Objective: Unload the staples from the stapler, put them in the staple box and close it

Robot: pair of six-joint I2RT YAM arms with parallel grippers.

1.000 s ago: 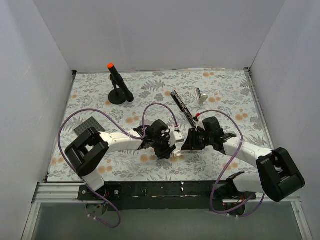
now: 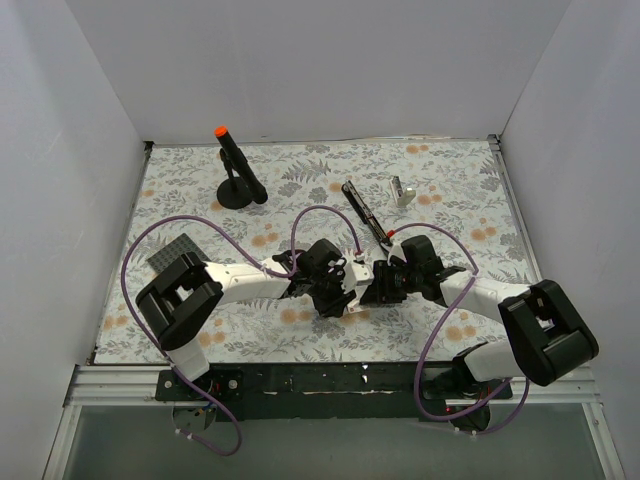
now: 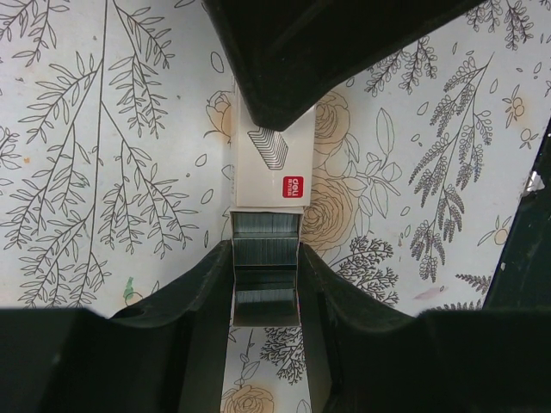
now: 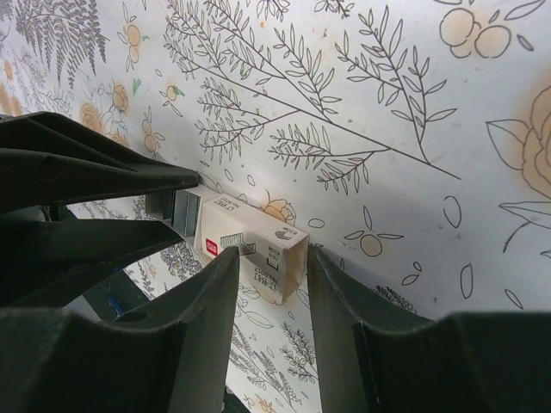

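A small cream box with a red label (image 3: 272,172) (image 4: 254,249) lies on the patterned mat, with silvery staple strips (image 3: 264,249) at its end. In the left wrist view my left gripper is shut on those strips. In the right wrist view my right gripper is partly open at the box's far end from the strips, its fingertips by the box's end. The stapler (image 2: 366,210) lies behind both grippers in the top view.
A black stand with an orange-tipped bar (image 2: 243,170) is at the back left. A grey grid plate (image 2: 175,250) lies at the left, a small white object (image 2: 403,192) at the back right.
My right arm has moved slightly toward the front and left, closer to my left gripper. The left arm has shifted only slightly.
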